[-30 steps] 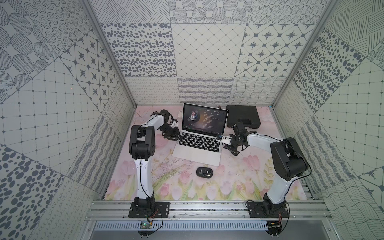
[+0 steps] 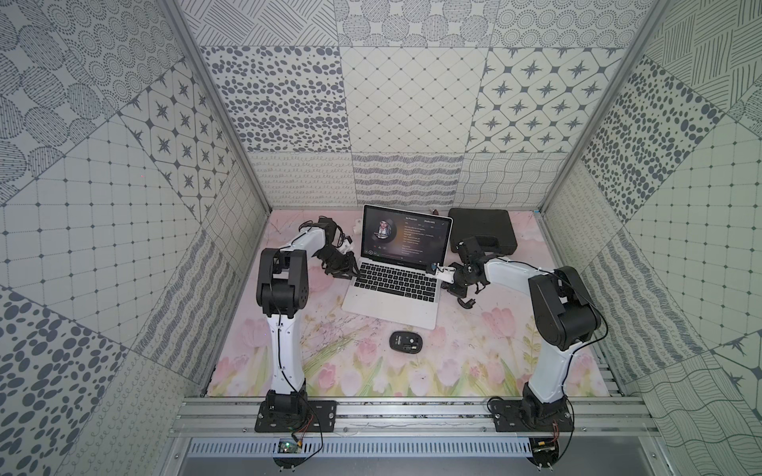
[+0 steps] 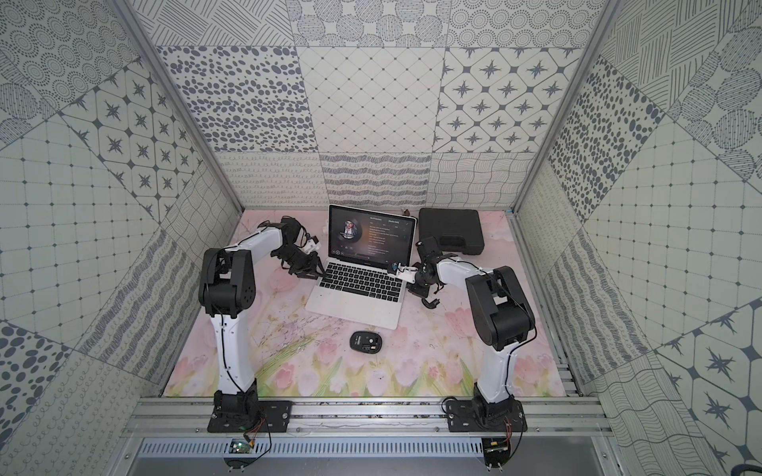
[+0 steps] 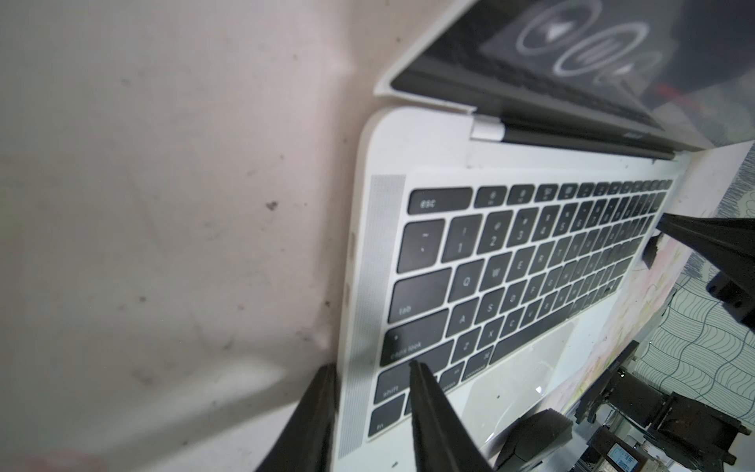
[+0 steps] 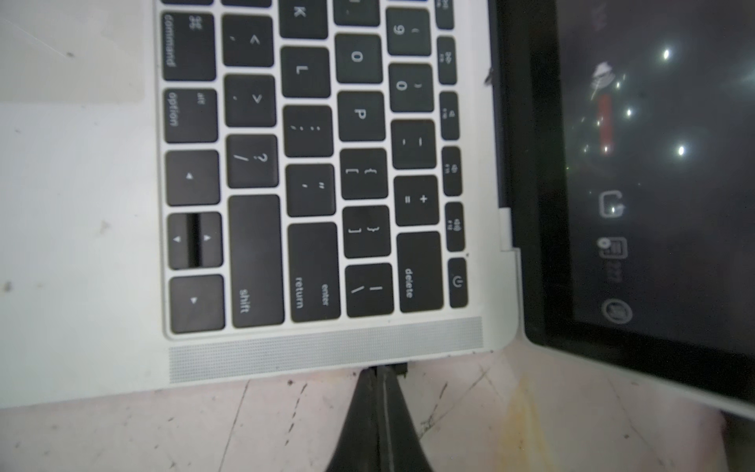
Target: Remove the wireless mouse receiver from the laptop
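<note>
The open silver laptop [image 2: 390,306] stands in the middle of the table, screen raised. At its left edge, my left gripper is shut on the laptop's corner side, one finger outside the edge and one over the keys. A small black receiver [image 5: 401,368] pokes out of the laptop's right side, mostly hidden. My right gripper is at that edge with its fingers pressed together; nothing shows between them. Its tips lie against or just beside the receiver; exact contact is hard to tell.
A black mouse [image 2: 405,342] lies in front of the laptop, its underside up. Behind the right arm is a black case [image 2: 484,228]. Flowered table surface [image 2: 341,365] is clear at the front.
Over the last second my right gripper has shifted slightly left, closer to the laptop's right edge. Its fingers then closed but missed the small black receiver, which is still in the laptop's side. The left arm, laptop and mouse have stayed still.
</note>
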